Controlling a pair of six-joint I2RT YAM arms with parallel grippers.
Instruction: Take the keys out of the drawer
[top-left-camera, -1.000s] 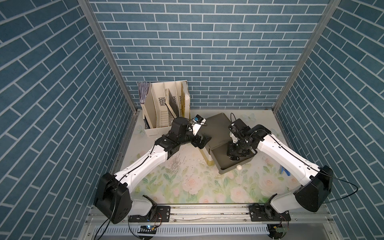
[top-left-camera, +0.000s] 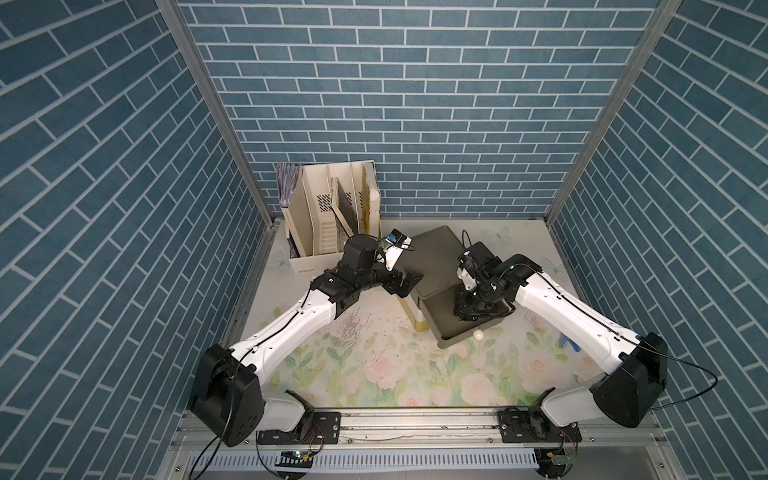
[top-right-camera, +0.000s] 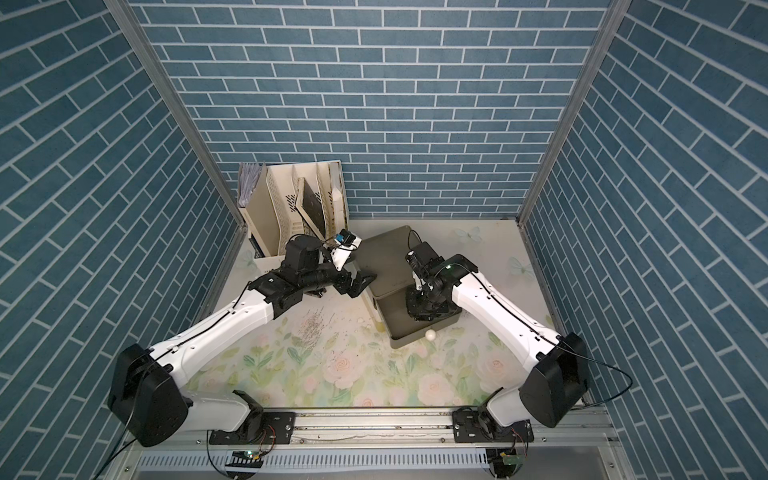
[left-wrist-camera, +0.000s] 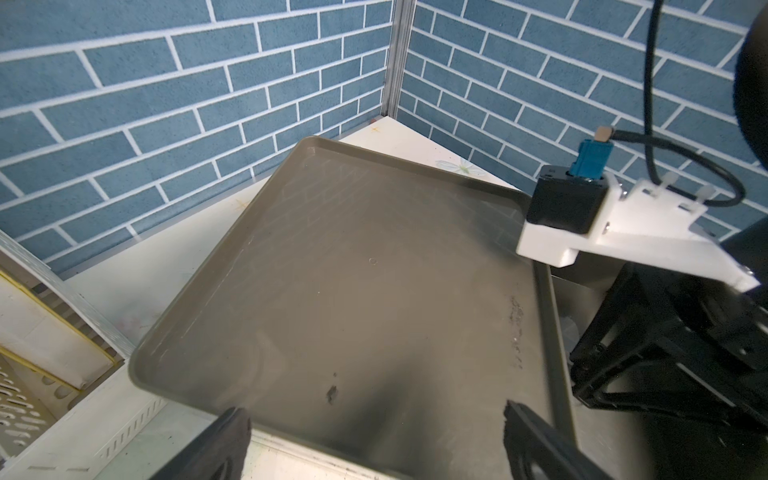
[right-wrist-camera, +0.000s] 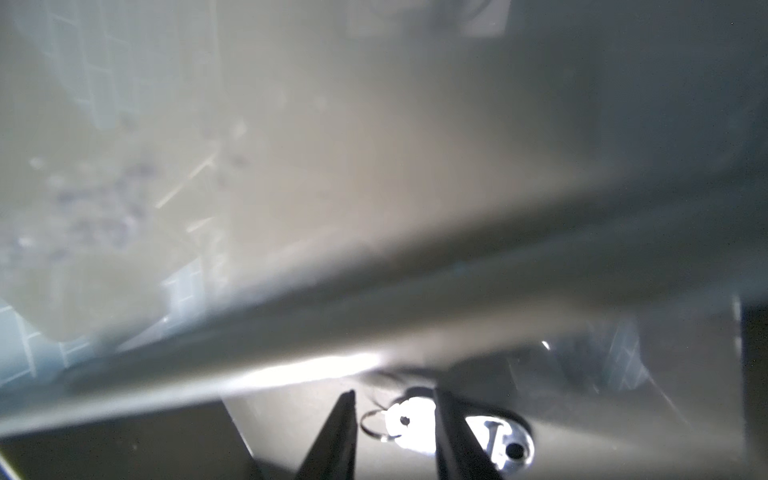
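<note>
The grey drawer (top-left-camera: 445, 329) stands pulled out from the grey cabinet (top-left-camera: 436, 256), toward the table's front. My right gripper reaches down inside it, its fingers part open. In the right wrist view a ring with shiny metal keys (right-wrist-camera: 497, 442) lies on the drawer floor at and just beyond the fingertips; whether the fingers touch them I cannot tell. My left gripper is open above the cabinet's grey top, near its left edge, with nothing seen between its fingers.
A cream file organiser (top-left-camera: 324, 224) stands at the back left. A white knob (top-left-camera: 478, 334) is on the drawer's front. A blue item (top-left-camera: 569, 342) lies at the right, partly behind my right arm. The front-left table is clear.
My right gripper and wrist have shifted very slightly down within the drawer. The left arm has not moved.
</note>
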